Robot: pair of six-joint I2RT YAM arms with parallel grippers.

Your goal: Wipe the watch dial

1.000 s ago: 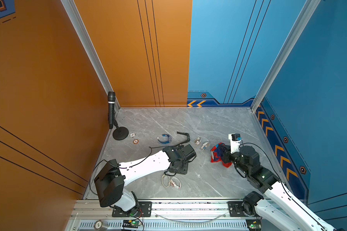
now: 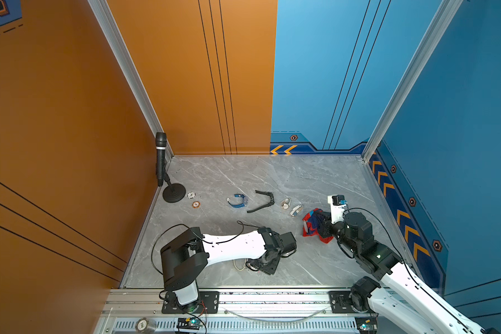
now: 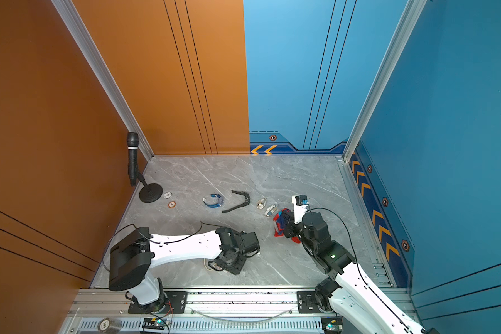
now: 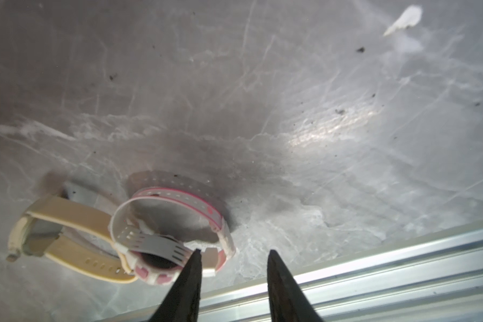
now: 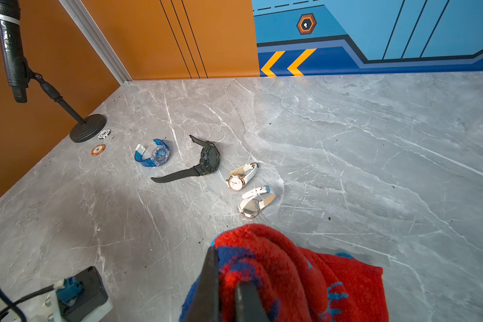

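Note:
In the left wrist view a pink and white strap watch (image 4: 179, 201) lies against a beige strap watch (image 4: 80, 214), both near the front rail. My left gripper is open above them, its fingers apart and nothing held; one fingertip overlaps the pink watch's edge. From above, the left arm mostly covers these two. A red and blue cloth (image 5: 284, 268) is bunched at my right gripper, which is shut on it. Past the cloth are two pale watches, one with a round white dial (image 5: 235, 182), the other with a shiny face (image 5: 249, 207).
A black watch (image 5: 209, 158) and a blue watch (image 5: 160, 154) lie farther left. Two small discs, one orange (image 2: 196, 204) and one white (image 2: 191, 194), sit near the microphone stand (image 2: 174, 192). The tabletop between the arms and toward the back right is clear.
My left arm has swung toward the front and right, over the two strap watches. The right gripper and cloth have shifted slightly left.

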